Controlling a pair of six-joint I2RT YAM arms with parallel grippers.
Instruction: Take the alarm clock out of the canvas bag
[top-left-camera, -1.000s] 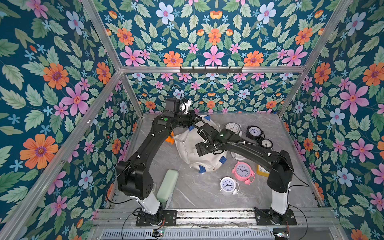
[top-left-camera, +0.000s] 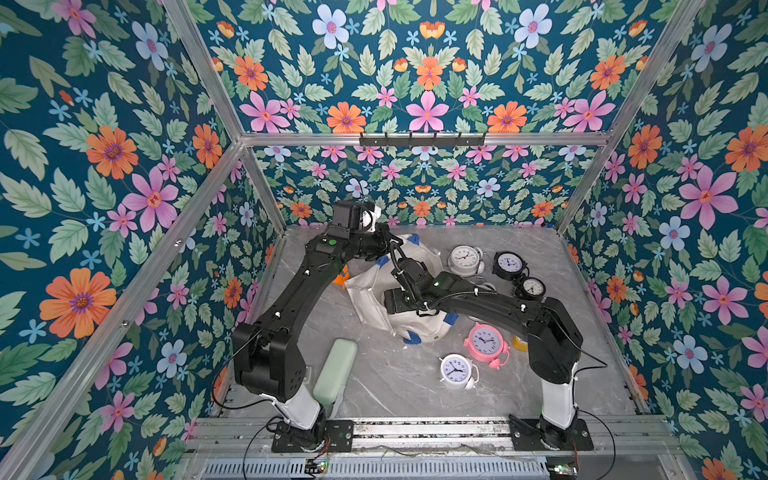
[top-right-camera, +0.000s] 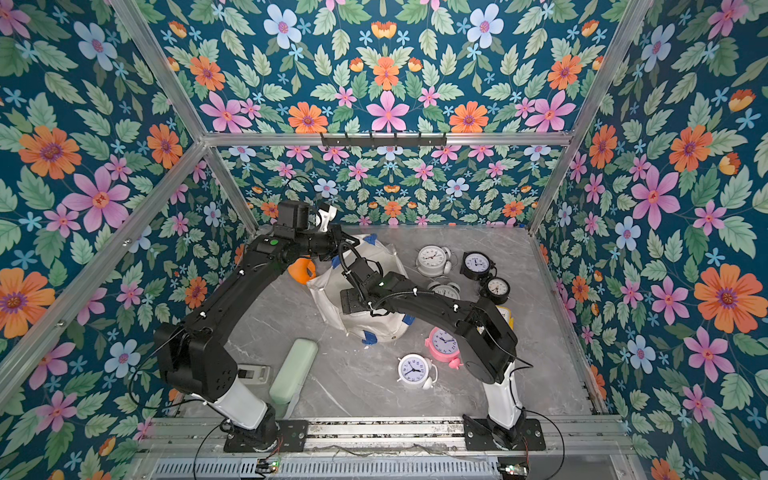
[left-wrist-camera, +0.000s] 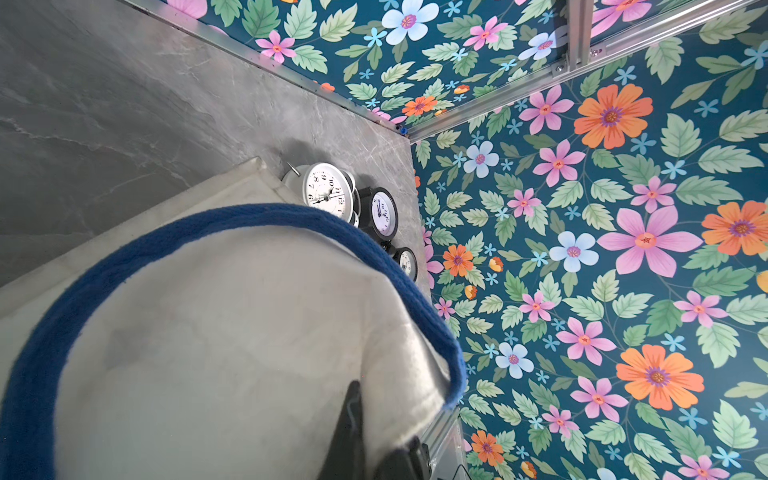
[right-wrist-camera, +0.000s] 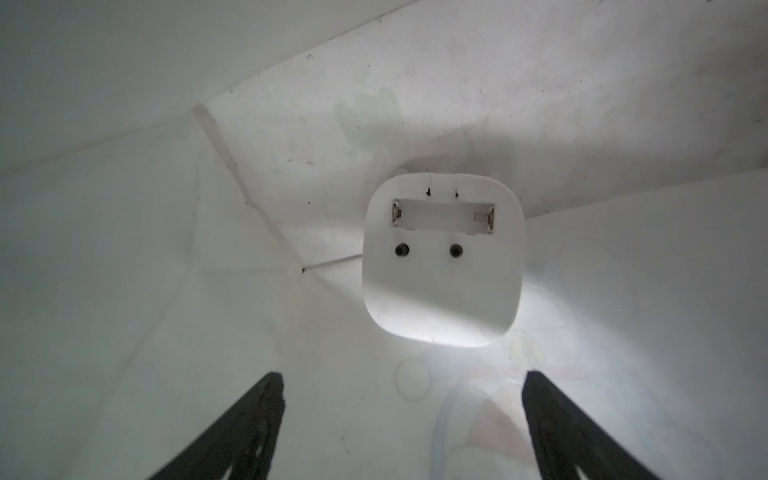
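Observation:
The pale canvas bag (top-left-camera: 364, 308) with blue trim sits mid-table. My left gripper (top-left-camera: 376, 244) is at its back-left rim; in the left wrist view it is low in frame against the fabric (left-wrist-camera: 224, 336), shut. My right gripper reaches down inside the bag, its fingers apart with nothing between them. Beyond the fingertips lies a white rounded plastic thing (right-wrist-camera: 440, 292) with an empty battery slot, apparently the alarm clock's back.
Several clocks stand right of the bag, among them a pink one (top-left-camera: 485, 342) and a white one (top-left-camera: 456, 369). A green case (top-left-camera: 336, 368) lies at front left, an orange object (top-right-camera: 301, 270) left of the bag.
The right arm has shifted, its wrist now further left over the bag than about a second ago. The bag's shape changes slightly; the left arm has barely moved.

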